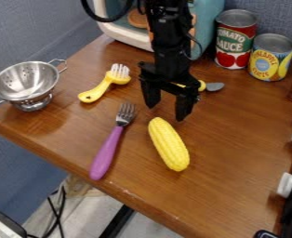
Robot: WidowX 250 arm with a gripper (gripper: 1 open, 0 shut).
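My black gripper (168, 98) hangs over the middle of the wooden table (226, 153), its fingers apart and pointing down, with nothing seen between them. Just in front of it a yellow corn cob (170, 143) lies on the table. To its left lie a purple-handled fork (109, 148) and a yellow-handled fork (98, 88). A utensil with a grey head (215, 86) and yellow handle lies behind the gripper, partly hidden by it.
A steel colander (27, 85) sits at the left edge. Two cans (234, 41) (272, 59) and a teal appliance (207, 20) stand at the back. A black appliance (291, 199) lines the right edge.
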